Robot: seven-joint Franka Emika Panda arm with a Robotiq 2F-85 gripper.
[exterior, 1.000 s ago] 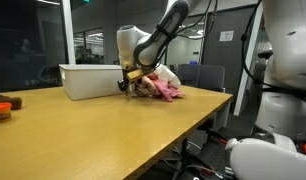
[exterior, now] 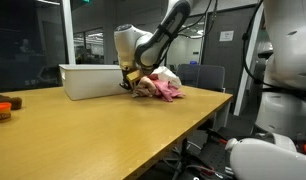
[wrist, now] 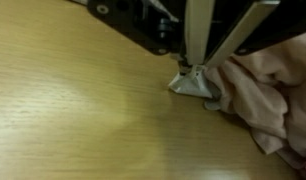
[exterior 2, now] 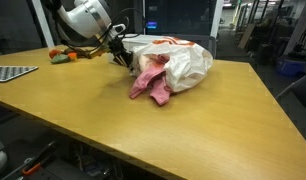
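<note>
At the far part of the table, my gripper [exterior: 127,86] points down beside a heap of cloth. Its fingers come together in the wrist view, and the gripper is shut. A small pale corner of fabric [wrist: 191,83] shows right at the fingertips; whether it is pinched between them or lies just beyond cannot be made out. Beige-pink cloth [wrist: 278,85] bunches to the right of the fingers. From the other side, a pink cloth [exterior 2: 151,80] hangs in folds in front of a white cloth or bag [exterior 2: 188,62], with the gripper [exterior 2: 124,64] at the heap's left edge.
A long white box [exterior: 91,81] stands behind the gripper. Orange and dark items [exterior: 3,106] lie at the table's left end, and a rack-like tray [exterior 2: 13,73] is at the far left. The near tabletop [exterior: 93,135] is bare.
My gripper has shifted very slightly to the left in exterior view 1. The beige cloth beside it looks a little more spread toward the fingers.
</note>
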